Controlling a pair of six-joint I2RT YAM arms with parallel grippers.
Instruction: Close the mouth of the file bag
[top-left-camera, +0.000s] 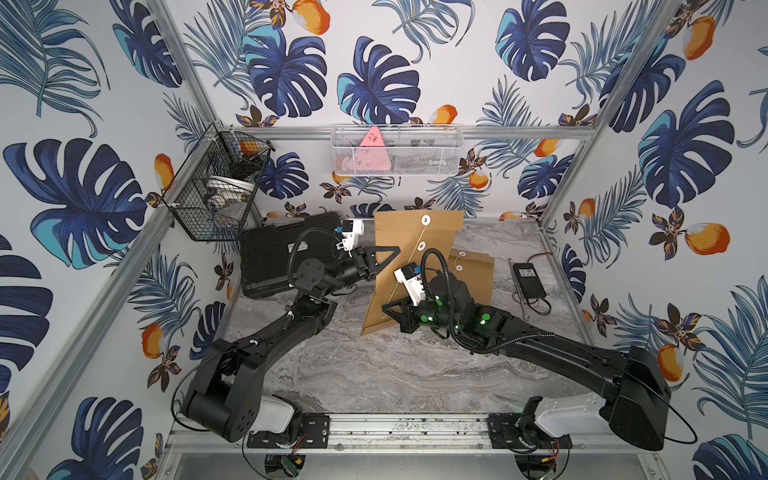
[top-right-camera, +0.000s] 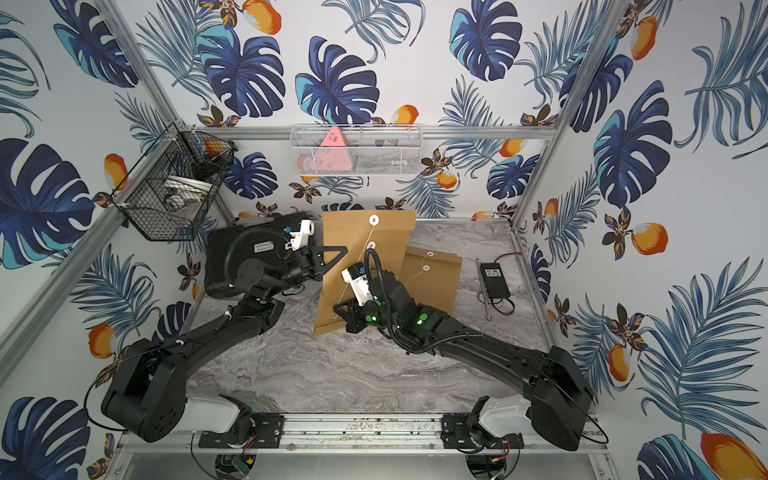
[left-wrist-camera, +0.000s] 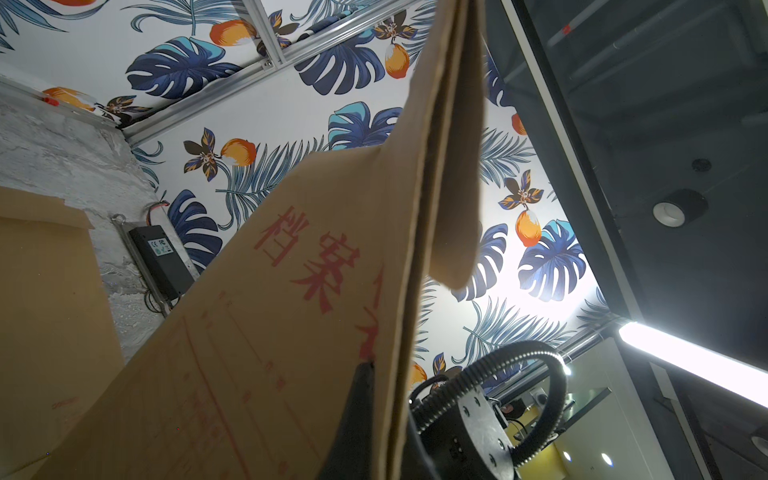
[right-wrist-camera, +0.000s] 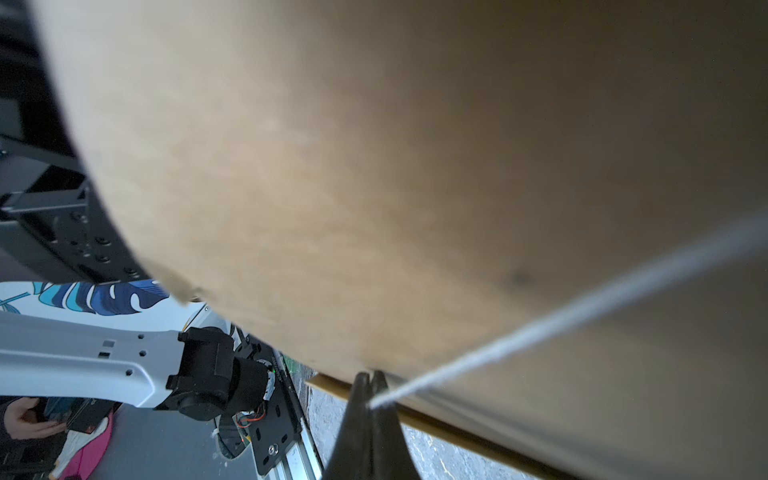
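A kraft file bag (top-left-camera: 424, 232) stands upright in the middle, two white buttons and a string on its face. My left gripper (top-left-camera: 377, 254) is shut on the bag's left edge in its upper part; red lettering shows in the left wrist view. My right gripper is shut on the white string (right-wrist-camera: 560, 324), low on the bag's face, drawing it diagonally from the buttons.
A second file bag (top-left-camera: 476, 276) lies behind it. A black case (top-left-camera: 264, 256) is at the back left, a black adapter with cables (top-left-camera: 528, 280) at the right. Wire baskets hang on the walls. The front table is clear.
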